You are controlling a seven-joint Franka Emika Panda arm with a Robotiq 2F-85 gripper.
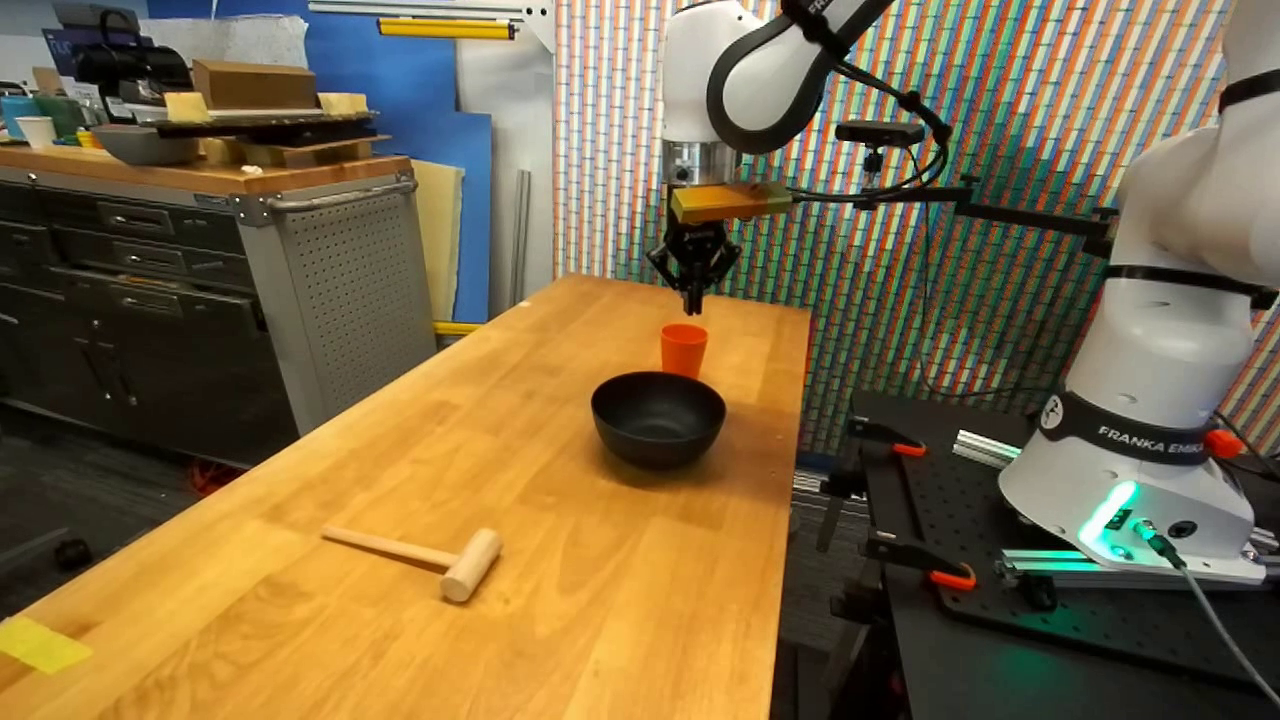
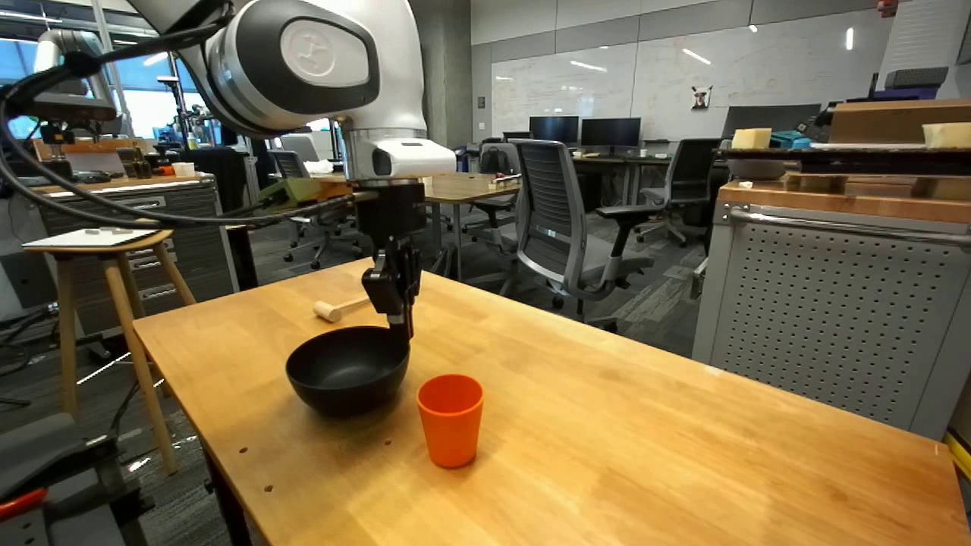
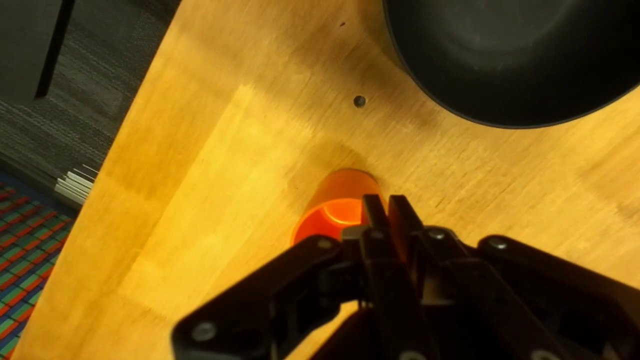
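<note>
My gripper is shut in the wrist view, its two black fingers close together with only a thin gap and nothing held. An orange cup (image 3: 345, 185) stands upright on the table, partly hidden behind the fingers and gripper body. In exterior view 1 the fingertips hang just above the cup (image 1: 684, 348); exterior view 2 also shows them clear of the orange cup (image 2: 450, 428), higher up. The black bowl (image 3: 516, 66) sits empty beside the cup. A wooden mallet (image 1: 414, 554) lies flat on the table, far from the gripper.
The wooden table (image 1: 576, 576) is mostly bare, with a yellow patch (image 1: 42, 644) at its near left corner. Its edge runs close beside the bowl and cup. Cables (image 2: 164, 218) trail from the arm.
</note>
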